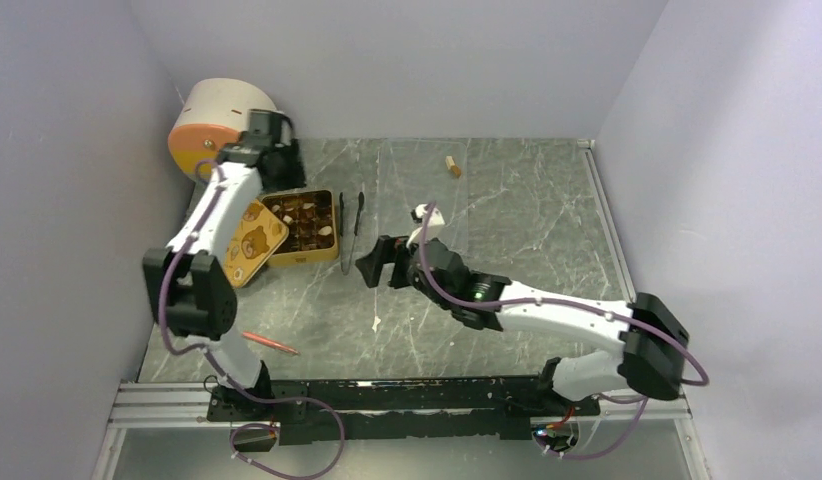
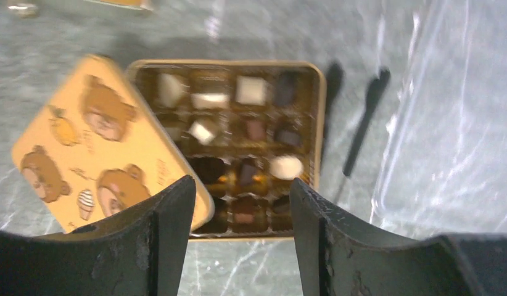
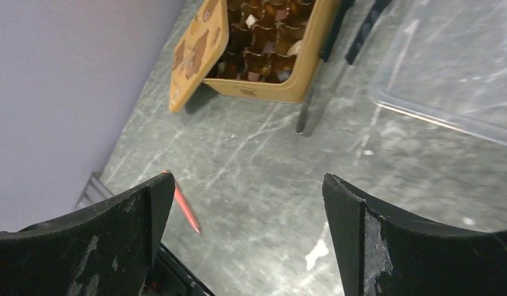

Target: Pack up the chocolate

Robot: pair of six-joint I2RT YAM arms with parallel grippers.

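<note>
A yellow box (image 1: 302, 258) with chocolates in compartments stands at the left, its bear-printed lid (image 1: 249, 243) leaning on its left side. My left gripper (image 1: 282, 165) is open above the box; its wrist view shows the lid (image 2: 90, 160) and the compartments (image 2: 251, 129) blurred, nothing between the fingers. My right gripper (image 1: 377, 262) hangs open over the middle of the table, right of the box, with nothing between its fingers. In the right wrist view the box (image 3: 288, 86) is at the top.
Metal tongs (image 1: 349, 240) lie right of the box, beside a clear plastic tray (image 1: 422, 180). A rounded white container (image 1: 217, 105) stands behind. A small wooden piece (image 1: 453, 166) lies at the back, a red stick (image 1: 270, 341) in front. Nothing lies on the table right of the tray.
</note>
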